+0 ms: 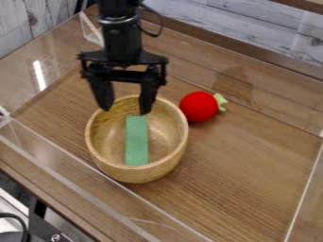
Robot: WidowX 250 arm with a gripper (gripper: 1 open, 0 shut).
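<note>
A cream bowl [98, 144] holds a green rectangular block [136, 141] lying lengthwise on its floor. Just right of the bowl sits a red round object [198, 106] with a green top, like a tomato or strawberry. My dark gripper [124, 87] is over the back part of the bowl, above the green block's far end, its two fingers spread apart and open with nothing seen between them.
The wooden table [252, 180] is clear on the right and front right. A raised rim runs along the back and left edges, and a dark cable lies beyond the lower left edge.
</note>
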